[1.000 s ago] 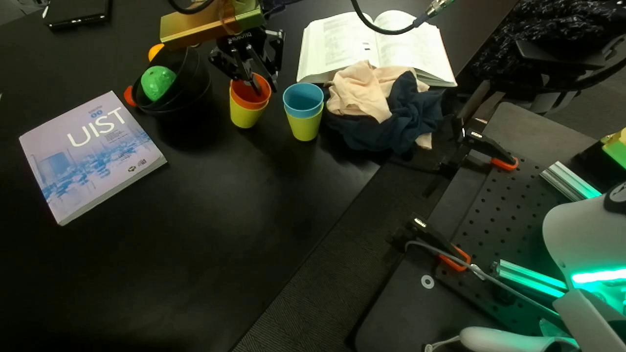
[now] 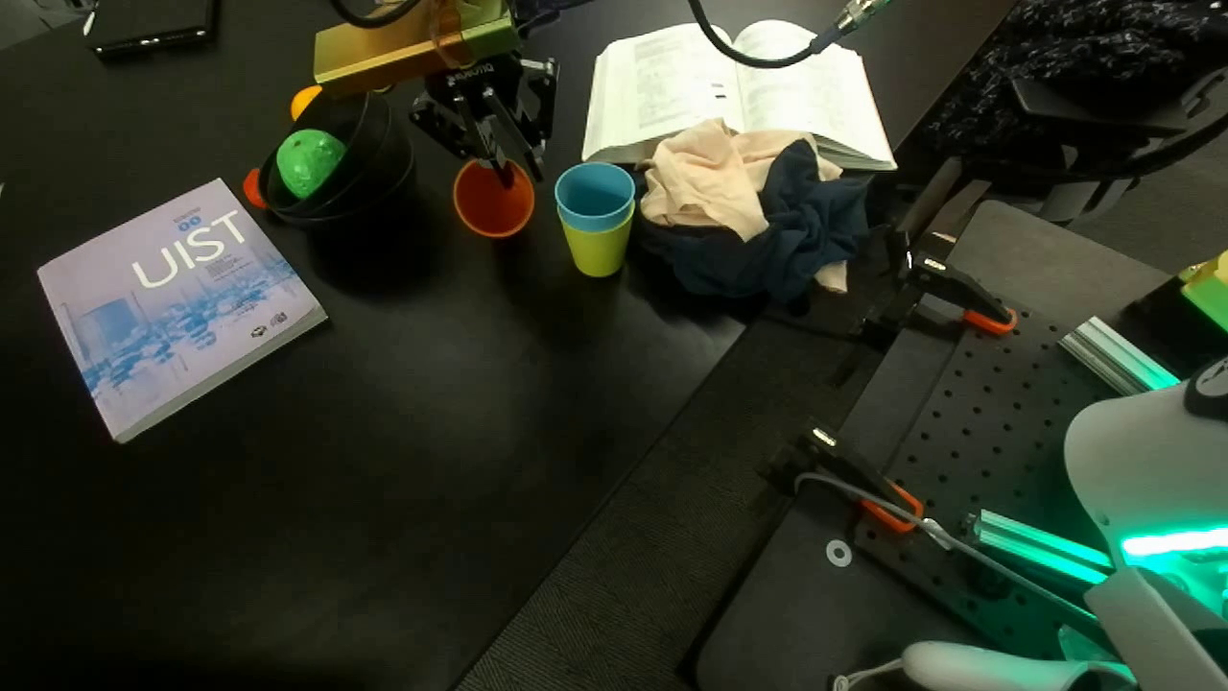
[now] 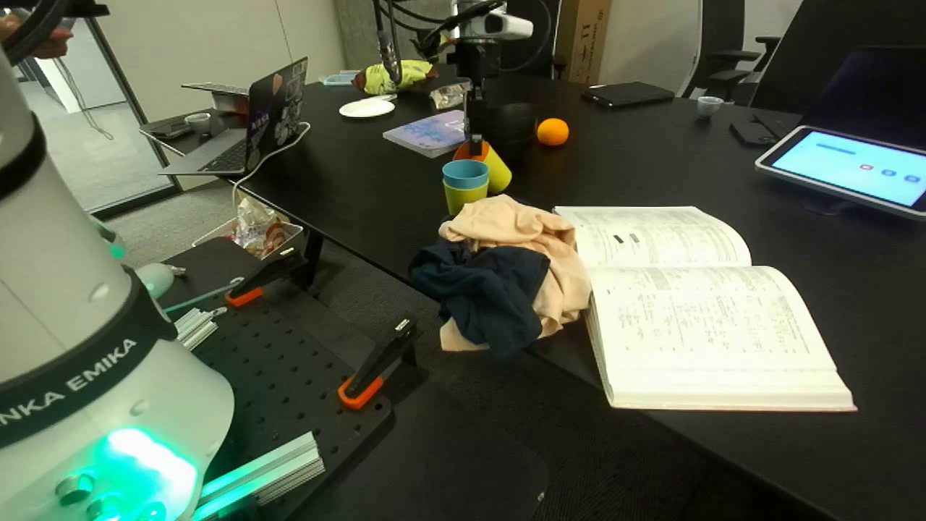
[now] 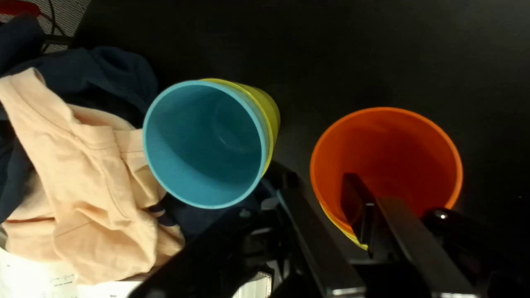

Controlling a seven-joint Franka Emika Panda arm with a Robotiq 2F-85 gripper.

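Note:
My gripper points down at the orange-and-yellow cup stack, fingers open. One finger reaches inside the orange cup in the wrist view; the other is outside its rim, between the two stacks. The orange cup's stack is tilted, its mouth turned toward exterior view 1, and its yellow side shows in exterior view 2. Close by, a blue cup stands upright inside a yellow-green cup. Whether the tilted stack's base rests on the table cannot be told.
A crumpled peach and navy cloth lies beside the blue cup, near the table edge. Behind it is an open book. Black bowls hold a green ball. The UIST book lies left. The table's front is clear.
The orange-and-yellow stack stood upright one second ago; now it leans over with its mouth toward exterior view 1. My gripper has barely moved. The blue cup has stayed put.

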